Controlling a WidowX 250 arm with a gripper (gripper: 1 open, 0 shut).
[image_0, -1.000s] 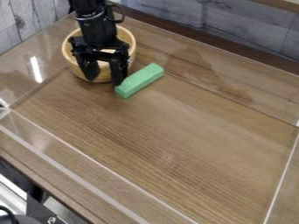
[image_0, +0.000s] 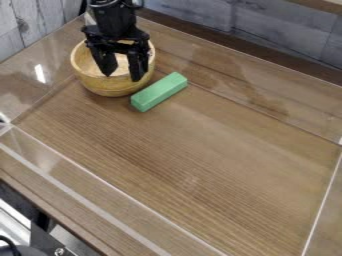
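Observation:
A round yellow wooden bowl (image_0: 94, 81) sits near the upper left of the wooden surface. My dark gripper (image_0: 116, 70) is over the bowl, its two fingers reaching down into it and standing apart, open, with nothing visible between them. A green rectangular block (image_0: 160, 92) lies diagonally just right of the bowl, outside it.
The wooden table (image_0: 201, 180) is clear across the front and the whole right side. At the left and back, a grey area borders the table's edge.
The gripper has moved back and up, from the bowl's front part toward its rear. The green block looks essentially unmoved.

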